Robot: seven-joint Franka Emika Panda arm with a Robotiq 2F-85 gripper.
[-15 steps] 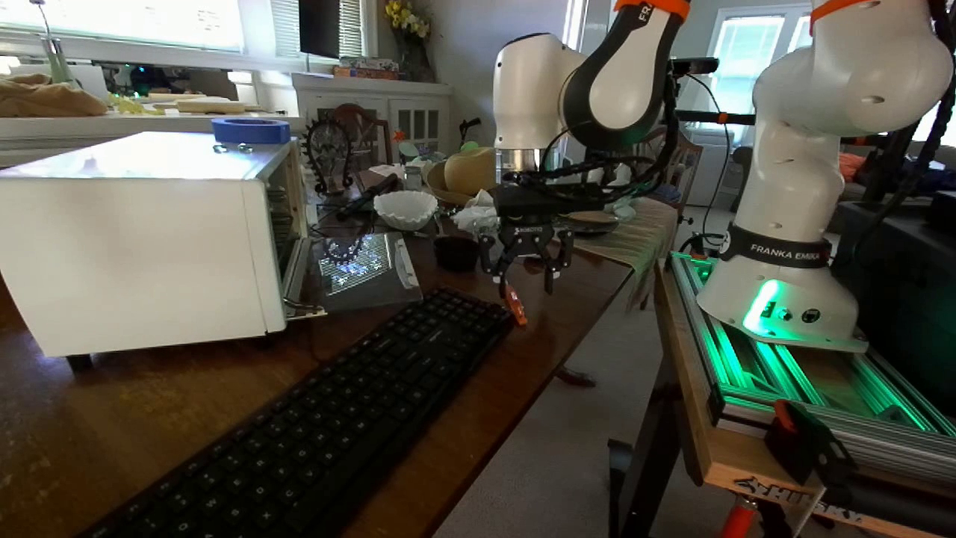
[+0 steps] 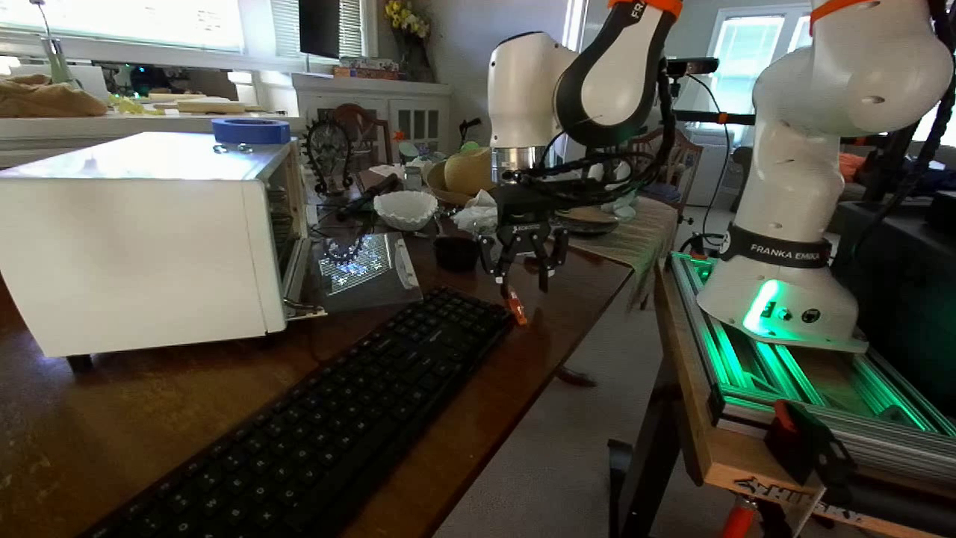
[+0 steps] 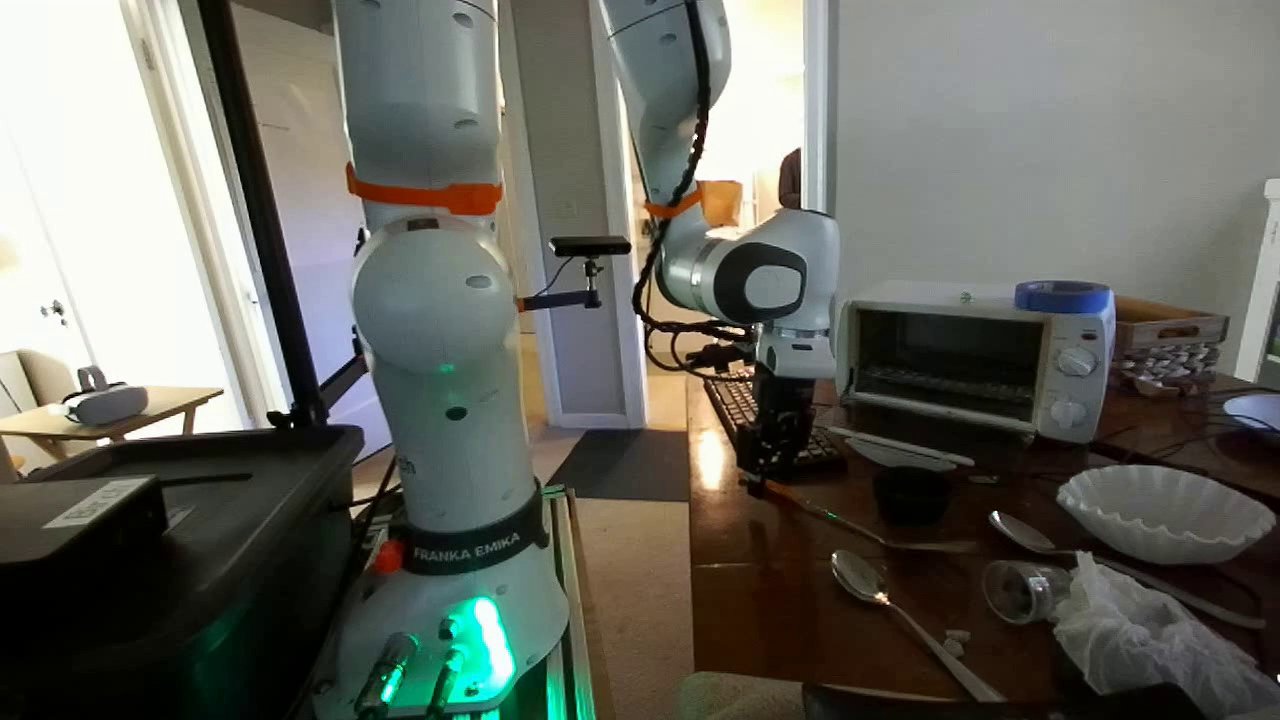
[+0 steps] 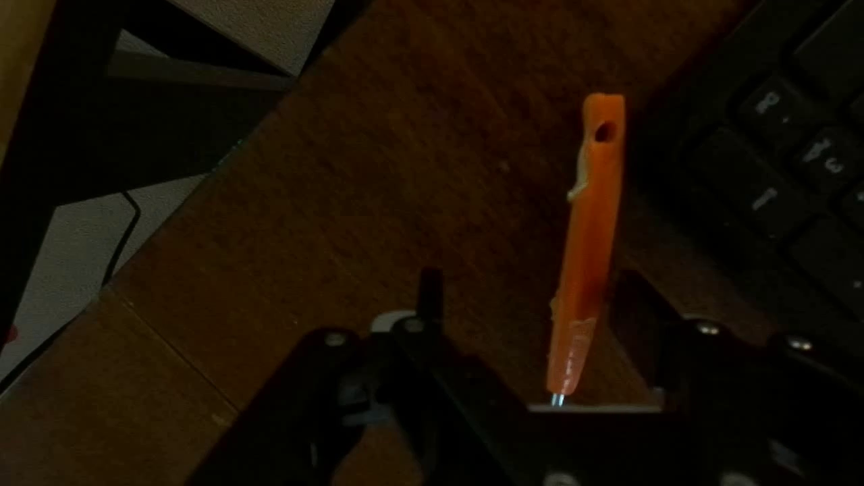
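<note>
An orange handle [image 4: 589, 243] with a hole at one end lies on the brown table beside the keyboard; metal shows at its other end. In exterior view 2, the handle [image 3: 782, 491] belongs to a long thin utensil stretching across the table. My gripper is over it, part open, with one finger on each side. The handle is closer to the right finger [image 4: 636, 298], and a wider gap separates it from the left finger [image 4: 430, 293]. Exterior view 1 shows the gripper [image 2: 524, 288] low above the handle [image 2: 516, 308]. Whether a finger touches it I cannot tell.
The black keyboard [image 2: 349, 394] lies close to the handle. A white toaster oven [image 2: 143, 260] has its door down. A small black cup [image 3: 912, 493], a spoon [image 3: 906, 612] and a white bowl [image 3: 1164, 510] sit farther along. The table's edge [image 2: 573, 345] is near.
In exterior view 1, the arm has shifted slightly left and the gap between my fingers looks a little narrower. The orange handle appears to lie where it was.
</note>
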